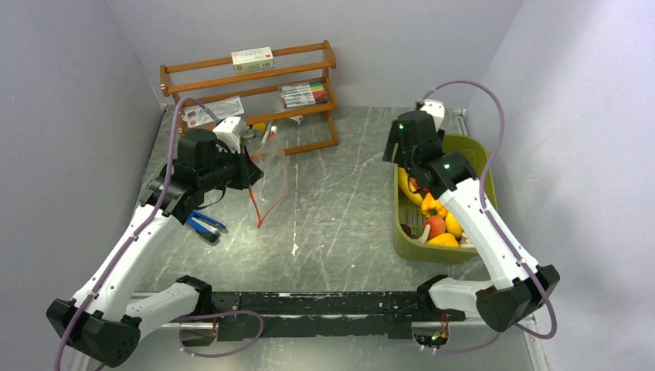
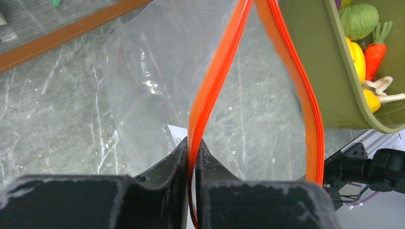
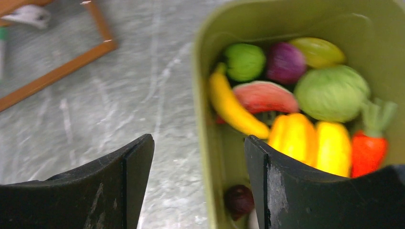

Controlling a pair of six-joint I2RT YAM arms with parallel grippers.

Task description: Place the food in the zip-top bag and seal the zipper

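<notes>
A clear zip top bag (image 2: 143, 86) with an orange zipper edge hangs from my left gripper, which is shut on one side of that edge. Its mouth gapes, the two orange strips standing well apart, and no food shows inside. In the top view the bag (image 1: 272, 174) hangs over the left half of the table. Over the left wall of the green bin (image 3: 204, 129) my right gripper is open, nothing between its fingers. Toy food fills the bin: a banana (image 3: 234, 107), a cabbage (image 3: 332, 93), a carrot (image 3: 368, 151) and more.
A wooden rack (image 1: 332, 93) with a box (image 1: 252, 59) and pens stands at the back left. Blue-handled tools (image 1: 205, 226) lie beside the left arm. The table's middle (image 1: 344, 224) is bare.
</notes>
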